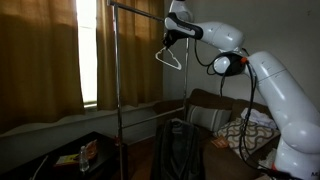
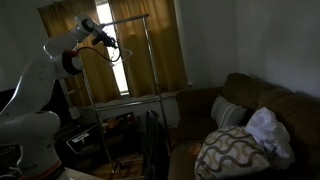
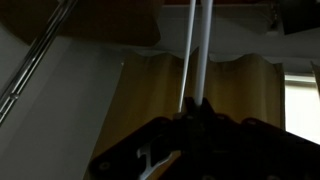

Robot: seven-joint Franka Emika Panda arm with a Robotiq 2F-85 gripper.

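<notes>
A white hanger (image 1: 173, 66) hangs in the air from my gripper (image 1: 168, 43), high up near the top of the metal clothes rack (image 1: 119, 75). In the wrist view, two white strands of the hanger (image 3: 203, 60) run down to the dark gripper, which is shut on it. Exterior view 2 shows the gripper (image 2: 110, 42) beside the rack's top bar (image 2: 130, 19). The exact contact between fingers and hanger is dark and hard to make out.
Below the rack stands a dark, bulky item (image 1: 178, 150). A brown sofa (image 2: 245, 90) with a patterned cushion (image 2: 230, 152) and white cloth (image 2: 268, 130) is at the right. Brown curtains (image 1: 40, 60) cover the window behind. A dark table (image 1: 55, 165) holds small objects.
</notes>
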